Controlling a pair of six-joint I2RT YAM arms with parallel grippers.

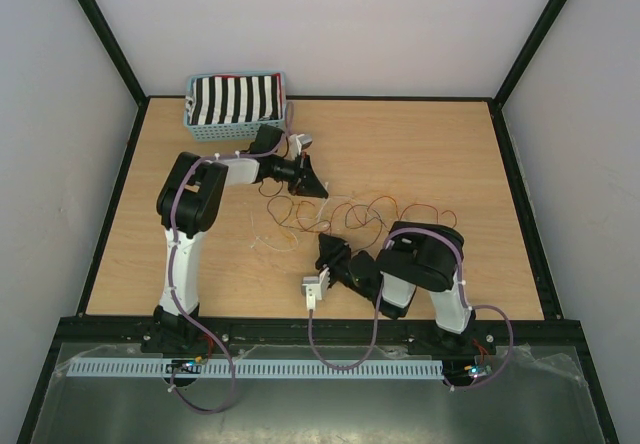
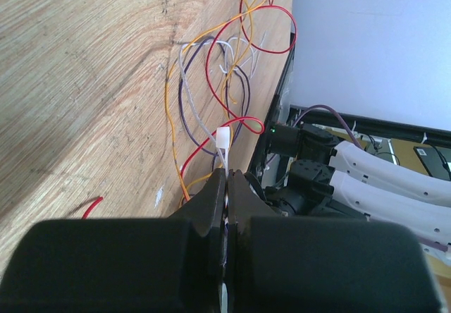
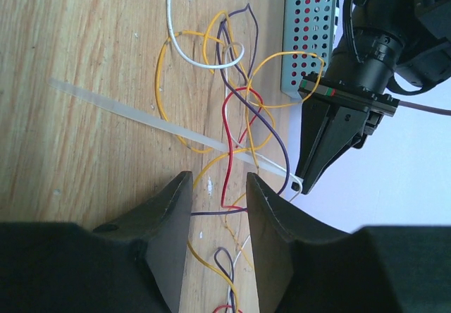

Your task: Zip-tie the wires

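Note:
Tangled red, yellow, purple and white wires (image 1: 385, 200) lie across the middle of the table, with a pale zip tie (image 3: 127, 108) among them. My left gripper is shut at the zip tie's end, whose white head (image 2: 223, 137) shows at the fingertips. In the right wrist view that gripper is at the tie's far end. My right gripper is low over the wires on the near side, its fingers apart with wires visible in or behind the gap; whether it grips any is unclear.
A blue basket (image 1: 235, 134) with striped cloth stands at the back left. The table (image 1: 420, 144) is otherwise bare at the back right and along the left. Both arms face each other closely across the wires.

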